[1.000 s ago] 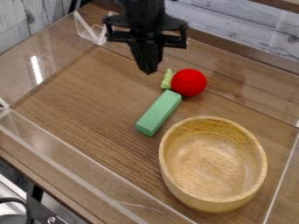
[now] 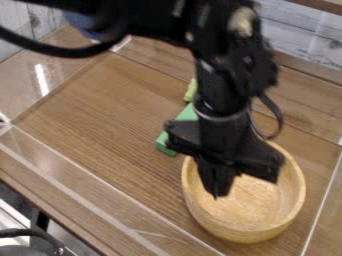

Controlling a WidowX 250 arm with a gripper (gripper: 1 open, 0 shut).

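Note:
My gripper (image 2: 218,165), black and large in the camera view, hangs low over the left rim of the yellow bowl (image 2: 247,225). Its fingertips are dark and blurred against the bowl; I cannot make out anything held between them. A green block (image 2: 171,135) lies left of the bowl, partly hidden behind the gripper. A small light-green piece (image 2: 190,92) shows beside the arm further back. The red object seen earlier is hidden behind my arm.
The wooden table (image 2: 80,120) is clear on the left. Its edge runs along the lower left, with dark cables beyond it. A low wall stands at the back.
My arm has come forward and down from the back of the table to over the bowl, covering the red object and much of the green block.

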